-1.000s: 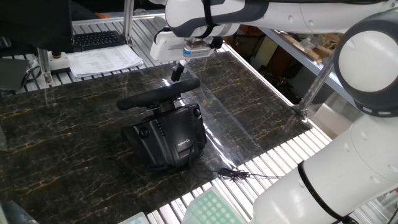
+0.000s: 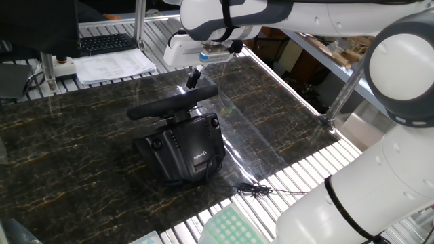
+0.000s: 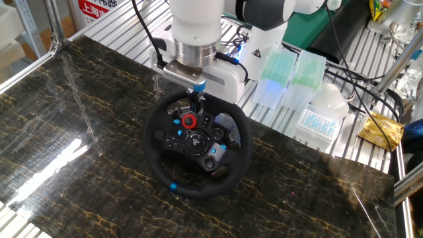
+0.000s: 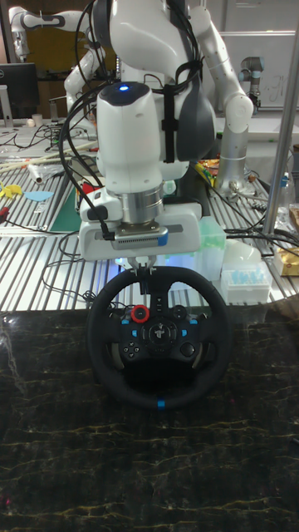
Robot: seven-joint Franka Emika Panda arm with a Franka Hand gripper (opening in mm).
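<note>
A black steering wheel (image 3: pixel 243 149) on a dark base (image 2: pixel 184 150) stands on the marble-patterned mat. Its face carries a red dial (image 3: pixel 190 120) and several small blue-marked buttons. A blue mark (image 4: pixel 161 404) sits low on the rim in the front view. My gripper (image 2: pixel 193 79) points down close to the wheel's face, beside the rim. From above, the gripper (image 3: pixel 195 104) overlaps the rim's upper part, near the red dial. The fingers look close together, but their gap is too small to judge. Contact with the wheel cannot be made out.
A coiled cable (image 2: pixel 253 189) trails from the base toward the arm. Pale green tip boxes (image 3: pixel 275 78) and a white rack (image 3: pixel 317 128) stand beyond the mat's edge. Papers (image 2: pixel 112 66) and a keyboard (image 2: pixel 107 44) lie at the far side. The mat around the wheel is mostly bare.
</note>
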